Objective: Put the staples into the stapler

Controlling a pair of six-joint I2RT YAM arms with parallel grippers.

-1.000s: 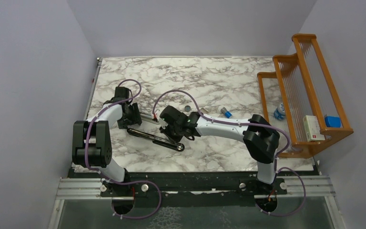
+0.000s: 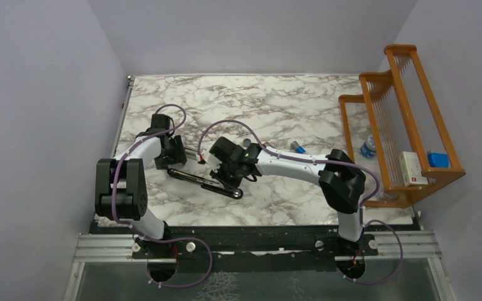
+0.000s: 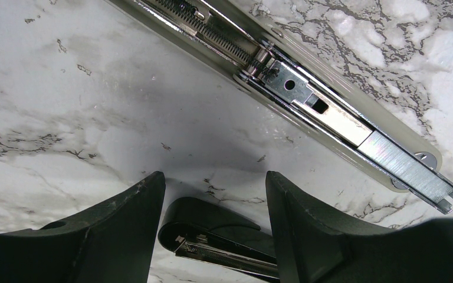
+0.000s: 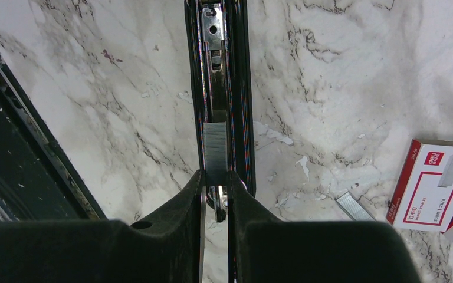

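The black stapler (image 2: 186, 177) lies spread open on the front left of the table. In the right wrist view, its magazine (image 4: 217, 88) runs up from my right gripper. That gripper is shut on a silver staple strip (image 4: 216, 147), in line with the magazine; whether it sits inside the channel, I cannot tell. My left gripper is open, above the table near the other end of the black stapler (image 3: 197, 215), which shows low between its fingers without being gripped. An olive-grey stapler (image 3: 336, 76), also open, carries a staple strip (image 3: 398, 162) near its tip.
A red and white staple box (image 4: 430, 183) lies to the right in the right wrist view, with a loose staple strip (image 4: 354, 206) beside it. A wooden shelf (image 2: 395, 119) stands at the table's right. The table's back is clear.
My right arm has shifted only slightly, staying over the black stapler. The left arm and the staplers look unmoved.
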